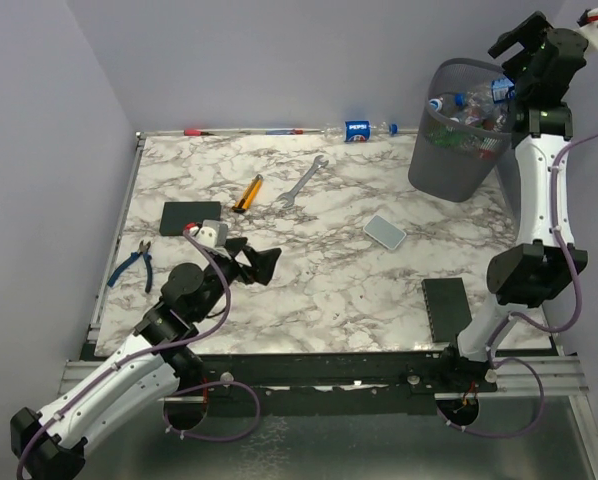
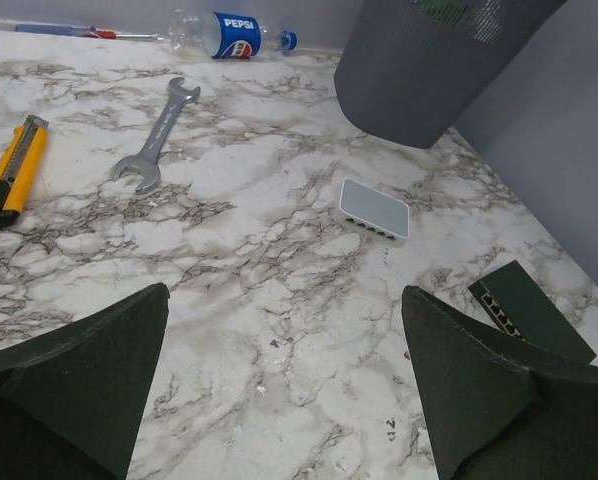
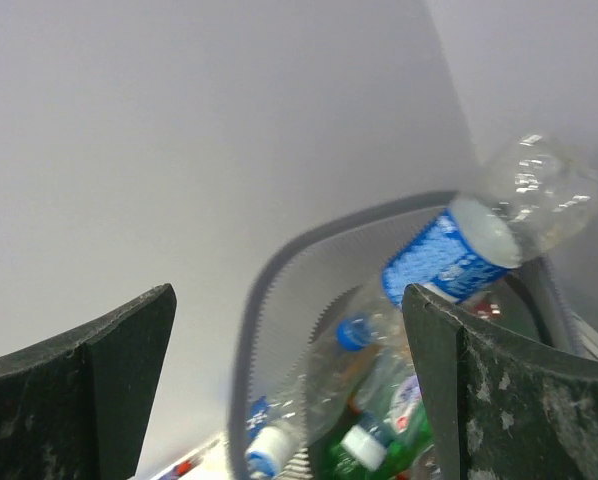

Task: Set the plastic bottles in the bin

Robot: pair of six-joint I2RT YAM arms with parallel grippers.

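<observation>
A grey mesh bin [image 1: 441, 160] stands at the back right with several plastic bottles in it. In the right wrist view a blue-labelled bottle [image 3: 441, 255] lies tilted at the top of the pile. My right gripper [image 1: 519, 45] is open above the bin, its fingers clear of that bottle. A Pepsi bottle [image 1: 357, 130] lies at the table's back edge, left of the bin, also seen in the left wrist view. My left gripper [image 1: 251, 260] stands open over the left-centre of the table, empty.
On the marble table lie a wrench [image 1: 301, 182], yellow cutter [image 1: 248, 194], pliers [image 1: 137, 262], screwdrivers, a dark pad [image 1: 184, 216], a silver box [image 1: 384, 232] and a notebook [image 1: 445, 308]. The centre front is clear.
</observation>
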